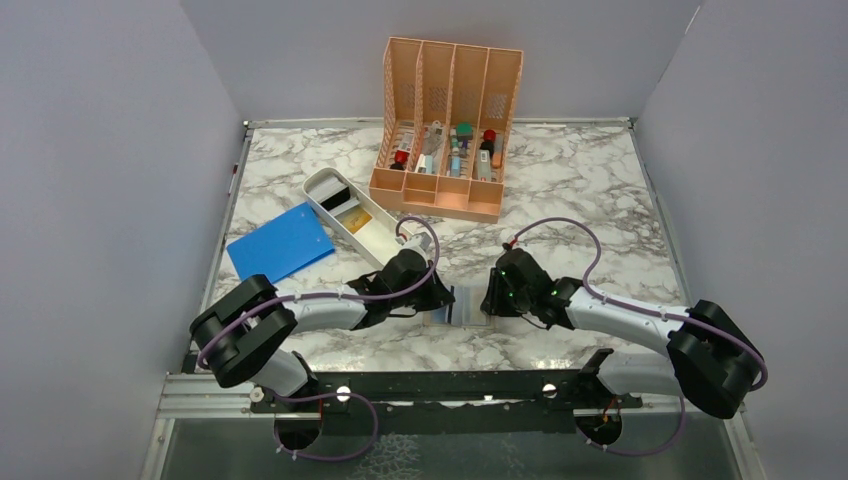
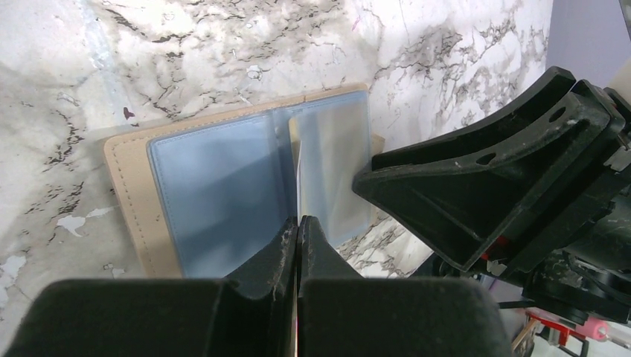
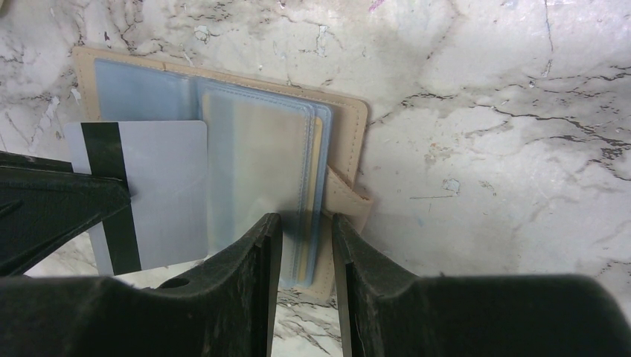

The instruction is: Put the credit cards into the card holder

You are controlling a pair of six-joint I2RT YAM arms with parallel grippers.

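The card holder (image 3: 249, 149) lies open on the marble table, its tan back under blue clear-fronted sleeves. A white card (image 3: 167, 193) with a black stripe is gripped at its stripe side by my left gripper, shut on it. In the left wrist view the card (image 2: 299, 175) shows nearly edge-on above the holder, its far edge by the opening of the right-hand sleeve (image 2: 335, 156). Whether that edge is inside the sleeve, I cannot tell. My right gripper is part open at the holder's outer edge, the sleeve's edge between its fingertips.
A white tray (image 1: 377, 232) with a black item and a yellow card stands behind the left arm. A blue folder (image 1: 280, 243) lies at the left. At the back is an orange divided organizer (image 1: 440, 195) with small items. Bare marble stretches to the right.
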